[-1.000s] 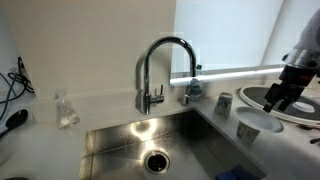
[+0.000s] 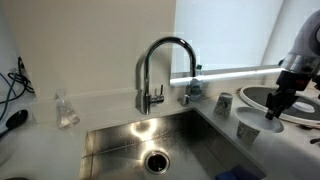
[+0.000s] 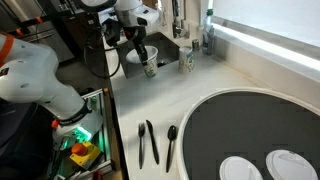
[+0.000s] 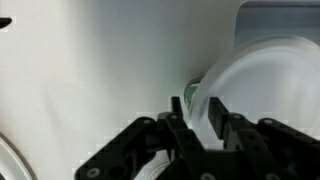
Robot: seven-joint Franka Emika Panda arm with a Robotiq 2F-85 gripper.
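Observation:
A white round plate (image 2: 259,120) is tilted over a patterned cup (image 3: 151,69) on the counter beside the sink; whether it rests on the cup is hard to tell. My gripper is at the plate's near rim, its fingers part open on either side of that rim. In the wrist view the plate (image 4: 262,90) fills the right side, and a bit of the cup shows behind the fingertips. Whether the fingers touch the rim cannot be made out.
Another cup (image 3: 186,60) stands farther along the counter. The sink (image 2: 115,145) and faucet (image 2: 147,75) lie to one side. A round dark board (image 3: 240,120) holds two white discs. A fork, knife and spoon (image 3: 172,132) lie on the clear counter before it.
Slight movement shows in my gripper and wrist near the rim. The plate looks to be in the same place, as do the cups.

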